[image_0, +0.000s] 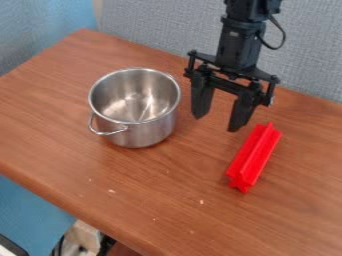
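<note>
A steel pot (134, 106) with a wire handle sits on the left-middle of the wooden table. A red elongated object (253, 155) lies on the table to the right. My black gripper (221, 112) hangs above the table between the two, right of the pot and up-left of the red object, its two fingers spread wide apart with nothing visible between them.
The wooden table (147, 200) is clear in front and at the far left. A grey textured wall (160, 25) stands behind. The table's front-left edge drops away to a blue area.
</note>
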